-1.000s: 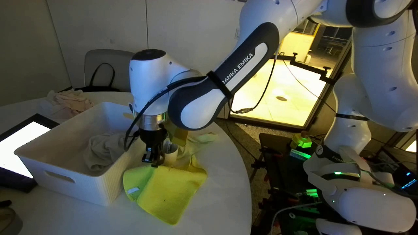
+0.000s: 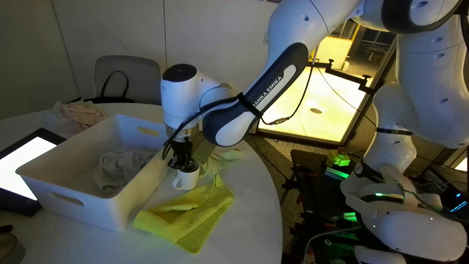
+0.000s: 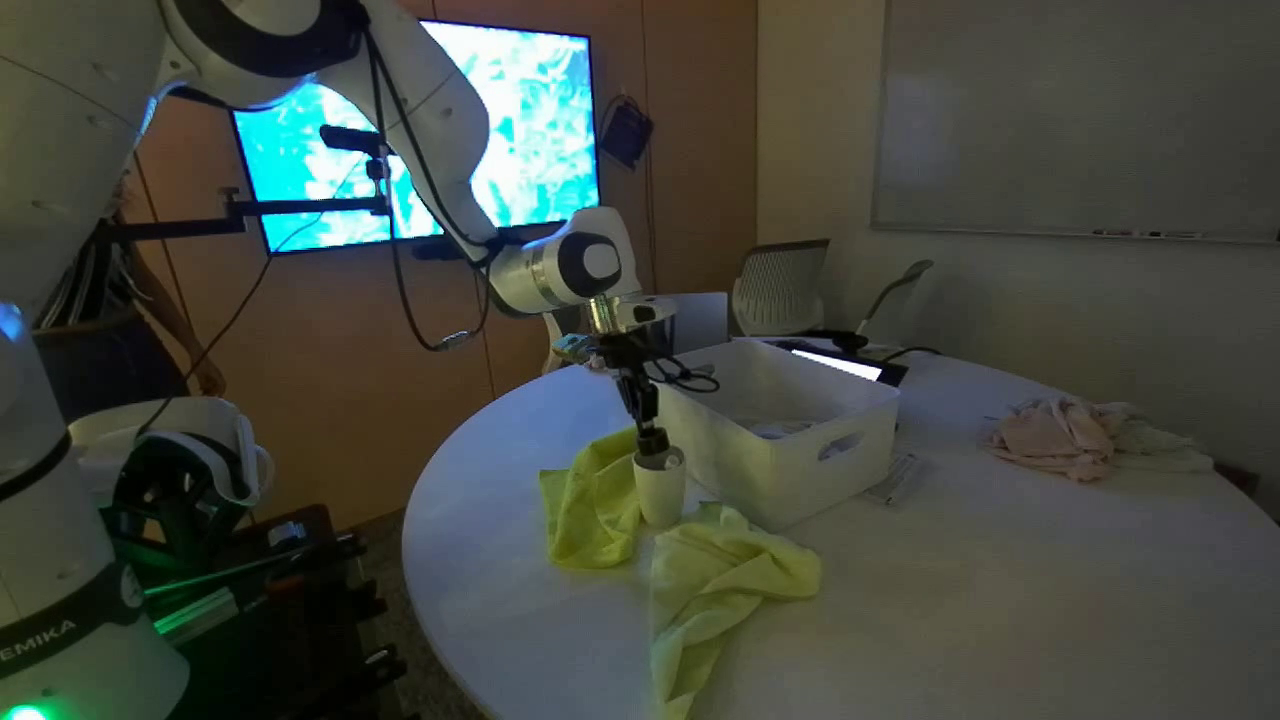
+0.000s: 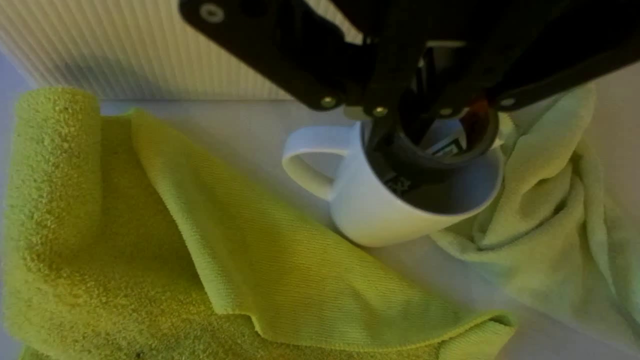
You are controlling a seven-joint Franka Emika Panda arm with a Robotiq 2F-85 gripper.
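Observation:
A white mug (image 4: 384, 207) stands upright on the table, its handle to the left in the wrist view. My gripper (image 2: 185, 165) points down at the mug's opening. It is shut on a dark, hollow round object (image 4: 441, 162) whose lower part is inside the mug. Through its opening, a pale piece with dark marks is visible. Exterior view 2 shows the dark object (image 3: 651, 443) at the mug's rim. Beside the mug lies a yellow-green towel (image 2: 189, 215), partly folded over. The fingertips are mostly hidden.
A white bin (image 2: 94, 200) with grey cloth (image 2: 121, 169) inside stands close beside the mug. A paler green cloth (image 3: 726, 576) lies on the mug's other side. A bright screen (image 2: 22, 167) is beyond the bin. Table to the towel's right is mostly clear in exterior view 1.
My gripper has moved right and slightly back, from over the towel to the mug with the dark object. The towel's left part now lies differently, and its white tag no longer shows.

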